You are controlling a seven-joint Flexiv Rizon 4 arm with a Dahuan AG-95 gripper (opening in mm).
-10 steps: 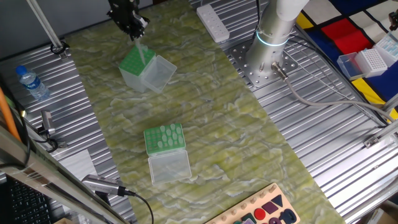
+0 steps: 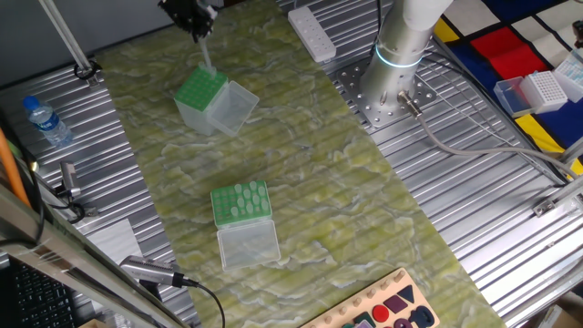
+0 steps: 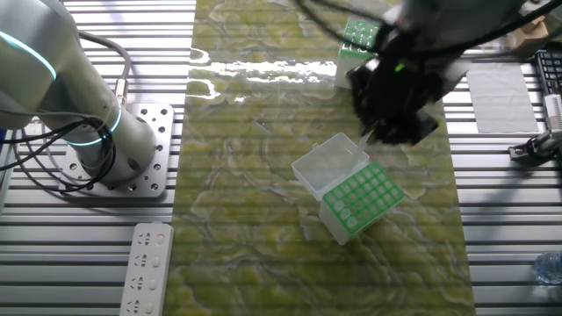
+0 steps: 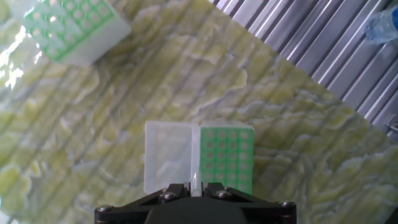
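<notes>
My gripper [image 2: 199, 35] is shut on a slender translucent tip [image 2: 207, 56] that points down toward the far end of a green-topped box [image 2: 201, 87]. Its lower end appears around the far edge of that box; whether they touch I cannot tell. The box's clear lid [image 2: 239, 106] hangs open at one side. In the wrist view the tip [image 4: 196, 185] shows end-on between the fingers, near the seam between the lid [image 4: 169, 155] and the green grid [image 4: 227, 155]. In exterior view 2 the dark gripper is blurred, with the tip [image 3: 363, 143] over the lid.
A second green rack [image 2: 241, 202] holding several clear tips lies with its lid open. A wooden shape board [image 2: 383, 305] stands at the front edge. There is bare mat between the two boxes. A bottle [image 2: 47, 122] and a power strip [image 2: 311, 35] stand off the mat.
The gripper has risen and moved slightly to the right in exterior view 1, carrying the tip from over the middle of the green grid to its far edge. The boxes stay put.
</notes>
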